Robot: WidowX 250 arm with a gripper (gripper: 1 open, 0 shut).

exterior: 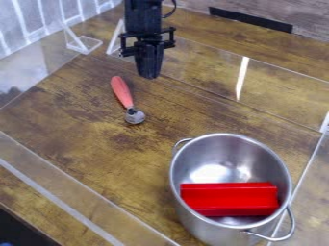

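Observation:
My black gripper (148, 60) hangs at the top centre of the camera view, above the wooden table (90, 163), with its fingers pointing down. Whether it is open or shut is hard to make out. Below it and to the left lies a tool with a red handle (121, 91) and a metal head (134, 116), apart from the gripper. At the lower right stands a steel pot (232, 154) with a red block (229, 198) inside.
Clear plastic panels stand on the table at the right. A white rack or frame stands at the upper left. The middle and left of the table are mostly clear.

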